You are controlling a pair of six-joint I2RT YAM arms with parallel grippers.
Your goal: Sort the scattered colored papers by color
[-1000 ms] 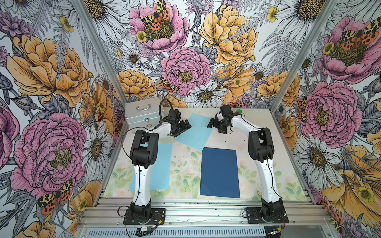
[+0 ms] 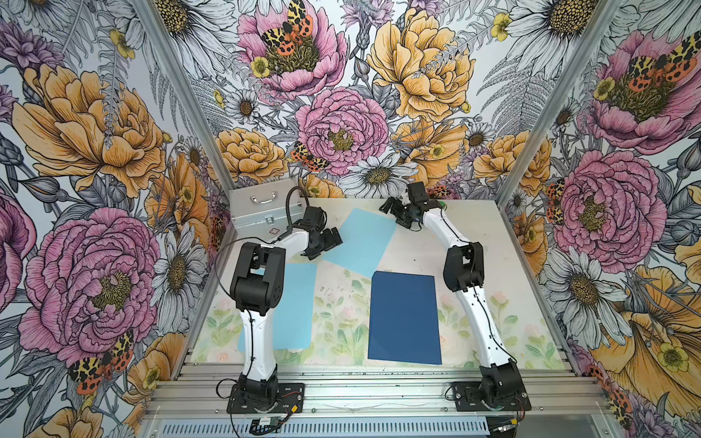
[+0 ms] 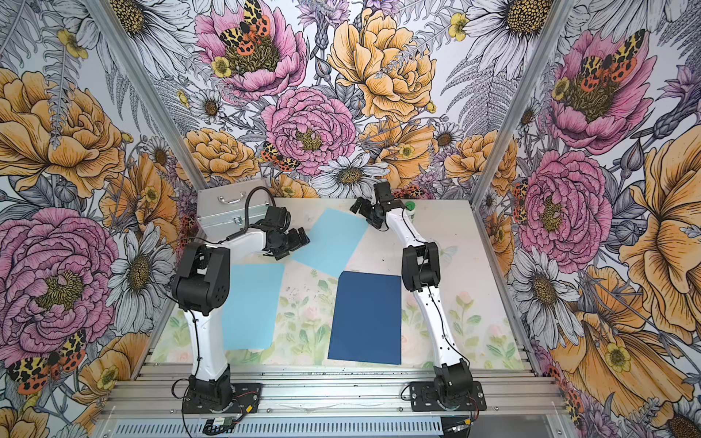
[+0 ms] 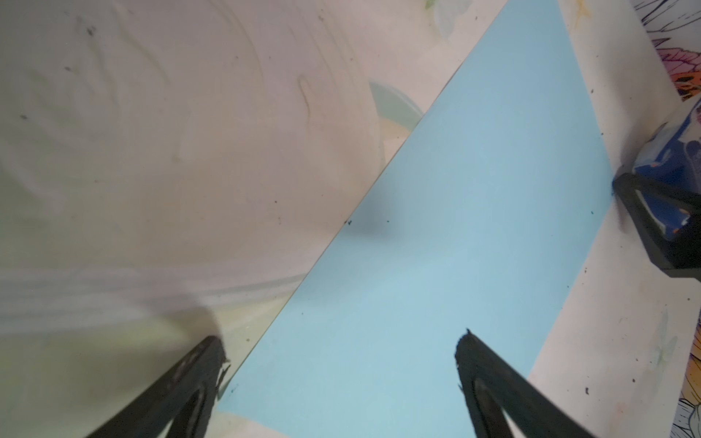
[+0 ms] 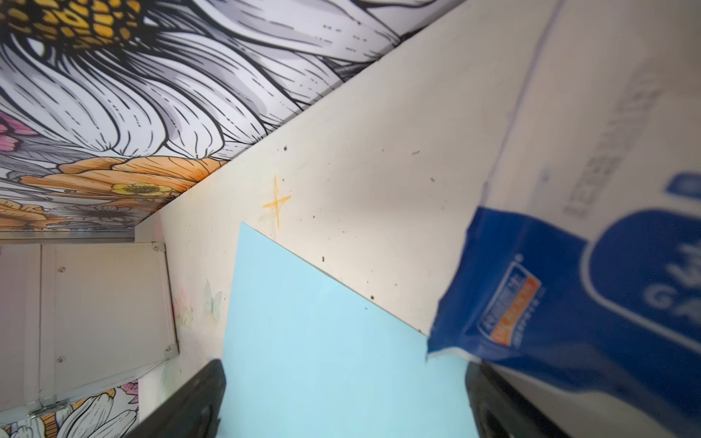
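Note:
A light blue sheet [image 2: 363, 241] lies tilted at the back middle of the table. Another light blue paper [image 2: 298, 306] is at the front left, partly hidden under the left arm. Right of it, near the front, lies the dark blue paper [image 2: 404, 318]. My left gripper is open over the tilted sheet's left side, nothing between its fingers. At that sheet's far right corner, my right gripper is also open; in the right wrist view the light blue sheet [image 5: 306, 343] shows beneath its spread fingers, flat on the table.
A blue and white packet [image 5: 577, 241] stands close beside the right gripper, overlapping the sheet's edge in that view. A silver case [image 2: 263, 206] fills the back left corner. Bare table [image 2: 482, 226] lies at the back right.
My right gripper has moved back and slightly left, towards the far edge. The left one has shifted left and nearer the front. The papers look unmoved.

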